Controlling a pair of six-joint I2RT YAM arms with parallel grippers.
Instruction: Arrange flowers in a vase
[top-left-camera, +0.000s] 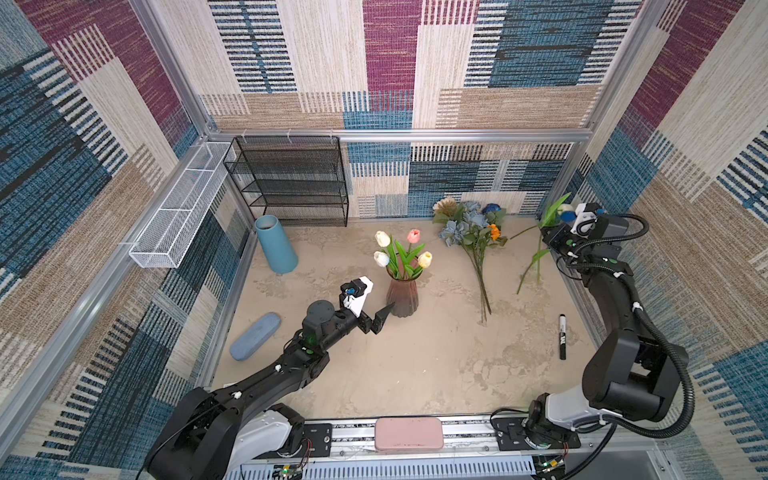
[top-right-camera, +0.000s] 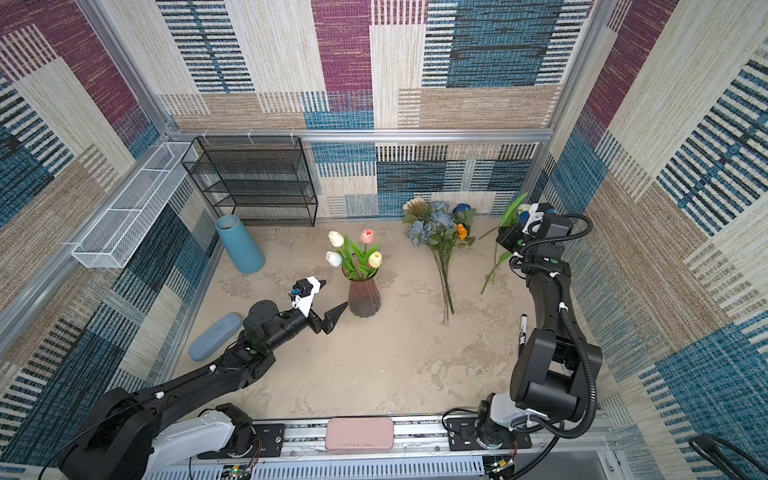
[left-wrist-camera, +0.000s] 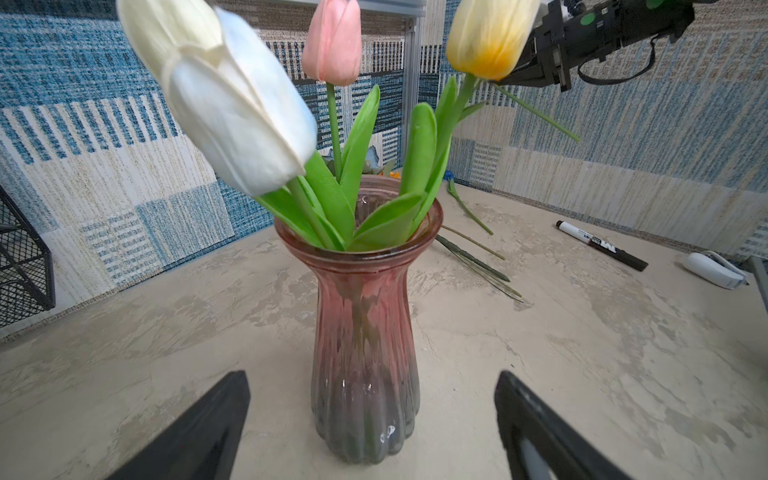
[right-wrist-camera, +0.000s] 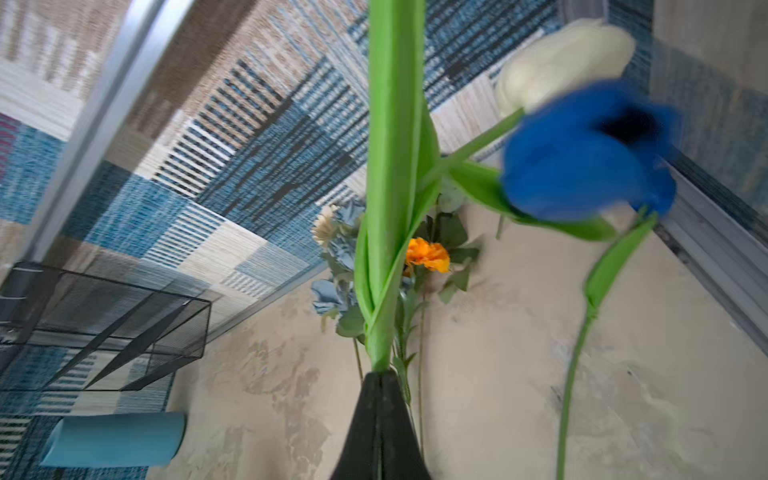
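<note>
A ribbed reddish vase (left-wrist-camera: 364, 344) stands upright in mid-table, holding several tulips; white (left-wrist-camera: 232, 120), pink (left-wrist-camera: 332, 44) and yellow (left-wrist-camera: 492, 36) heads show. My left gripper (top-left-camera: 382, 317) is low in front of the vase, open, its fingers (left-wrist-camera: 216, 424) apart on either side of the view with nothing gripped. At the far right, my right gripper is shut on a thin green flower stem with long leaves (right-wrist-camera: 392, 160). A white head (right-wrist-camera: 564, 64) and a blurred blue head (right-wrist-camera: 572, 152) appear beside it; which one belongs to the gripped stem is unclear.
Blue and orange flowers (top-left-camera: 472, 228) lie at the back right, stems toward the front. A marker (top-left-camera: 562, 336) rests near the right edge. A blue vase (top-left-camera: 276, 244), black wire rack (top-left-camera: 292, 180) and blue-grey case (top-left-camera: 255, 336) occupy the left. Front-centre table is bare.
</note>
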